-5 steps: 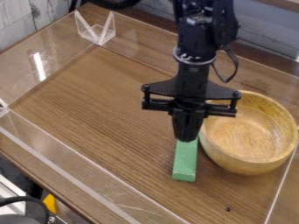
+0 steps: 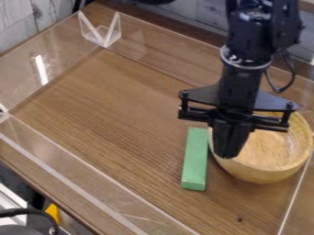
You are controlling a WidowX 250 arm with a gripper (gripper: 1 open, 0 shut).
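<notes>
The black gripper [image 2: 232, 127] hangs over the left part of a tan wooden bowl [image 2: 276, 165] on the right of the table. Its tip is shut, with nothing visible between the fingers. A green rectangular block [image 2: 196, 161] lies flat on the table just left of the bowl, partly below the gripper's body.
The wooden table [image 2: 98, 119] is clear on the left and middle. A clear plastic V-shaped piece [image 2: 101, 27] stands at the back left. Raised edges border the table at the left and back.
Over the last second the gripper moved right over the bowl. The block and bowl look unmoved.
</notes>
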